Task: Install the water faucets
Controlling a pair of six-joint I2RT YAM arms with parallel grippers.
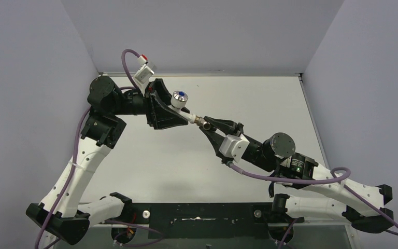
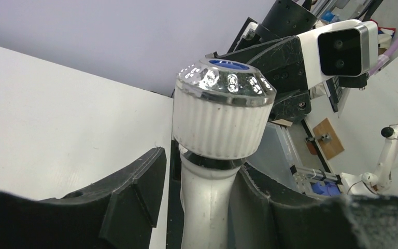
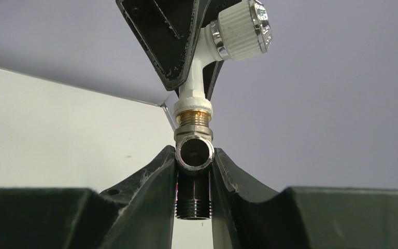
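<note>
A white faucet body with a ribbed knob (image 1: 179, 99), chrome-capped with a blue centre, is held up above the table. Around its white pipe (image 2: 204, 207), my left gripper (image 1: 187, 116) stands part open; the left wrist view shows a gap beside the left finger (image 2: 153, 192), while contact on the other side cannot be told. The pipe's far end meets a brass thread and a metal fitting (image 3: 194, 153) with an open round port. My right gripper is shut on that fitting, one finger on each side. A dark threaded stub (image 3: 193, 210) points down between the fingers.
The white table (image 1: 150, 171) below is bare. Grey walls (image 1: 202, 36) enclose it at the back and sides. Purple cables (image 1: 290, 181) run along both arms.
</note>
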